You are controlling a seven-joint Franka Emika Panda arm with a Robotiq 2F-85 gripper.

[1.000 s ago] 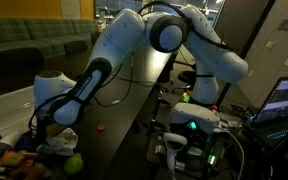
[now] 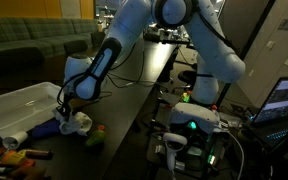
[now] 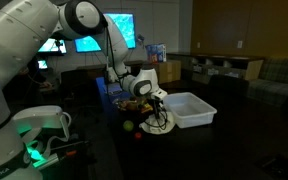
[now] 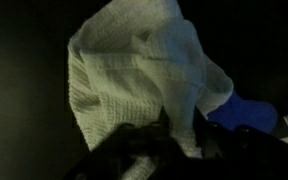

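A white cloth [image 2: 79,123] lies crumpled on the dark table in exterior view 1, close to the white tray. My gripper [image 2: 66,112] reaches down onto its near-tray side. In exterior view 2 the cloth [image 3: 160,123] spreads beneath the arm's end. The wrist view has the cloth [image 4: 129,75] filling the middle, a raised fold running toward the dark fingers at the bottom edge. The cloth meets the fingers there, but darkness hides how firmly they stand against it. A blue item [image 4: 246,112] lies beside the cloth.
The white tray [image 3: 192,122] stands just beyond the cloth. A green ball [image 3: 128,126] and a small red item [image 3: 137,135] lie nearby. Several coloured objects and a white cylinder [image 2: 15,140] crowd the left table edge. Toward the arm's base the tabletop is clear.
My gripper and the white cloth have both shifted right and away from the cluttered left edge. The green ball has moved right and back, up to the red item.
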